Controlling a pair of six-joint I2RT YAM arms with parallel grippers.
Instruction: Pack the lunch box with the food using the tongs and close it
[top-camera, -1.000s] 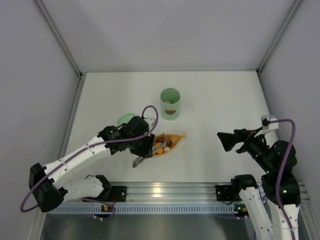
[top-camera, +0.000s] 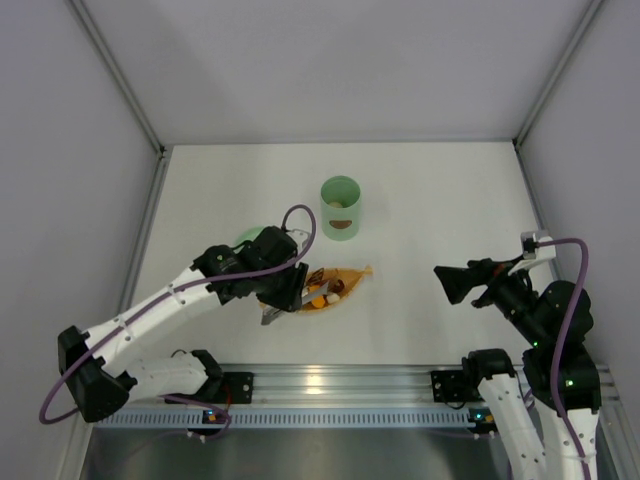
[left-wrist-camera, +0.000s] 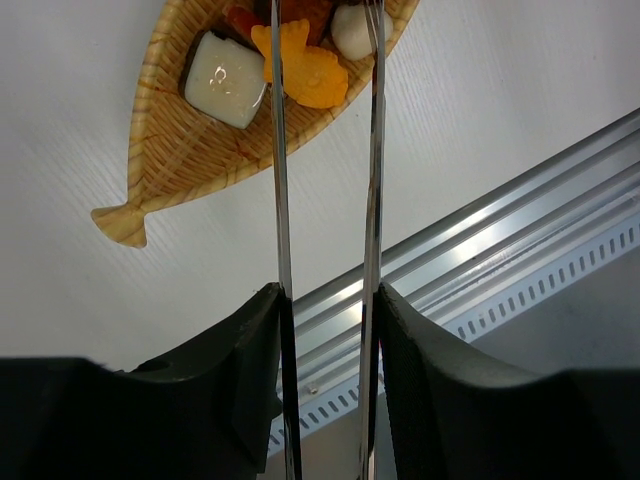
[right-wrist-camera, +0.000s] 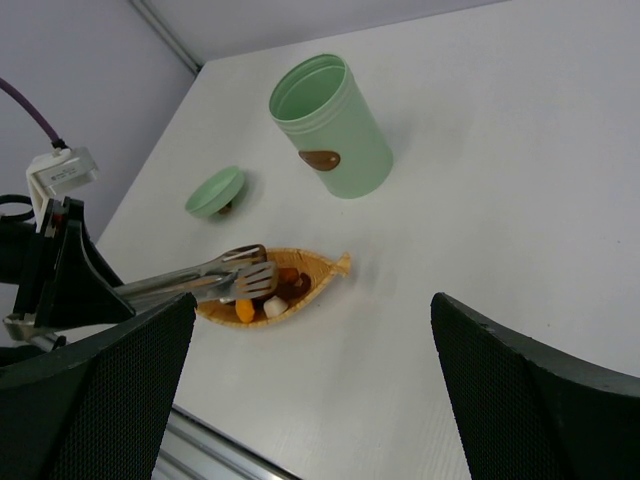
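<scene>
A green cup-shaped lunch box (top-camera: 340, 210) with a brown patch stands uncovered at the table's middle. Below it lies a woven basket (left-wrist-camera: 165, 150) with tapered ends, holding an orange flower-shaped piece (left-wrist-camera: 310, 75), a white block (left-wrist-camera: 225, 80), a white round piece (left-wrist-camera: 352, 32) and brown pieces. Over this food, my left gripper reaches with two long metal fingers (left-wrist-camera: 372, 200), spaced apart. Their tips are partly cut off in the left wrist view, and no piece shows clearly gripped. My right gripper is wide open and empty, well right of the basket.
A shallow green dish or lid (right-wrist-camera: 215, 192) sits left of the lunch box, partly behind the left arm in the top view. Bare white table (top-camera: 430, 200) spreads to the right. A metal rail (top-camera: 340, 378) borders the front edge.
The left arm has shifted slightly, its gripper a few pixels higher and leftward in the top view. Nothing else there has visibly moved.
</scene>
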